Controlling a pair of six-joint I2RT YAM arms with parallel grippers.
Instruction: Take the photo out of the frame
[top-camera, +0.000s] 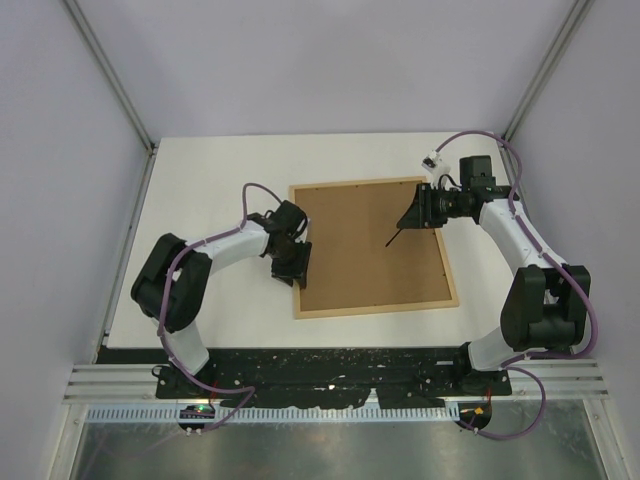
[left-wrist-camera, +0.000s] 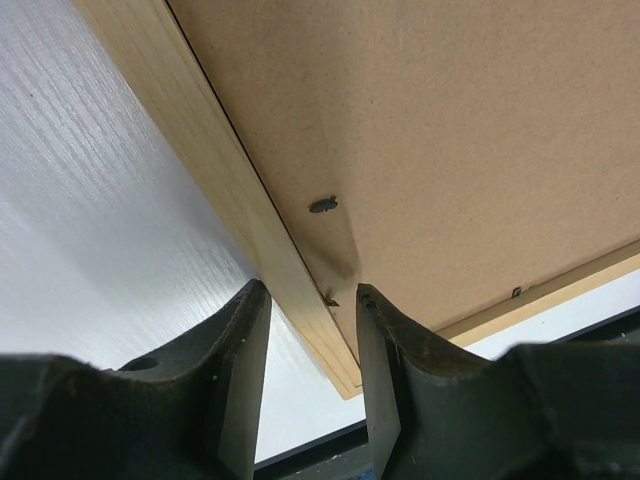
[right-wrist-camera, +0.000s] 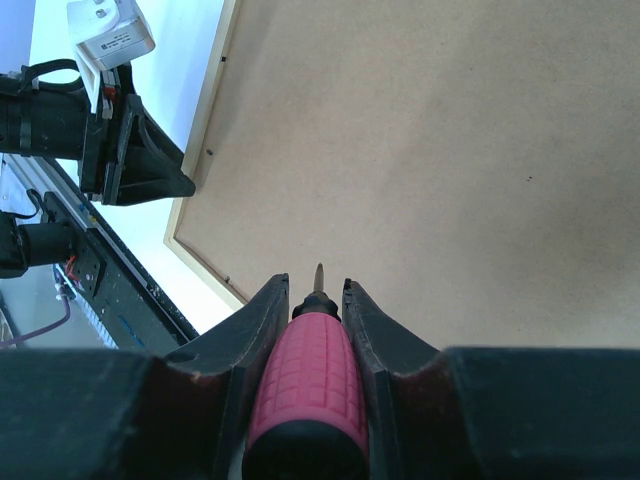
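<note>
The picture frame lies back side up, with a pale wooden rim (top-camera: 375, 311) around a brown backing board (top-camera: 365, 245). My left gripper stands part open above the frame's left side near the front corner. In the left wrist view the wooden rail (left-wrist-camera: 235, 180) runs between its fingers; contact cannot be told. Small dark tabs (left-wrist-camera: 323, 205) lie along the board's edge. My right gripper is shut on a screwdriver with a red and black handle (right-wrist-camera: 310, 380), its thin tip over the board. No photo shows; the board covers the inside.
The white table (top-camera: 220, 165) is clear left of and behind the frame. A black rail (top-camera: 330, 366) borders its front. In the right wrist view, the left arm's gripper stands near the frame's corner.
</note>
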